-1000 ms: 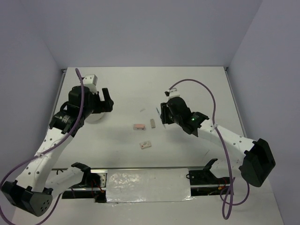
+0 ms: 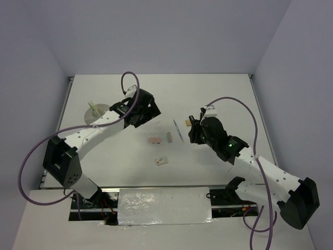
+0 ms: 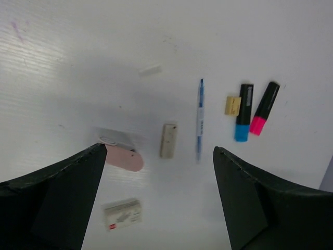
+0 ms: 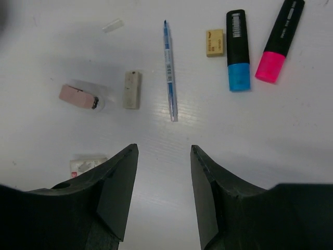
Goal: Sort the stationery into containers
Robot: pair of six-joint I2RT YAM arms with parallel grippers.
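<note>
My left gripper (image 2: 150,112) hangs open above the table, left of the loose stationery. My right gripper is part open and empty, over the right side. Below lie a small pink item (image 4: 77,96), a grey eraser (image 4: 131,89), a white eraser (image 4: 85,165), a blue pen (image 4: 170,73), a small yellow block (image 4: 215,42), a blue highlighter (image 4: 239,52) and a pink highlighter (image 4: 278,41). A round container (image 2: 88,115) with pale items in it stands at the left, partly behind the left arm.
The white table (image 2: 208,88) is clear along the back. Grey walls enclose both sides. A small clear strip (image 4: 113,25) lies behind the erasers.
My left gripper has moved right from over the container toward the loose items. My right gripper has moved right, uncovering more of the pen and the yellow block in the top view.
</note>
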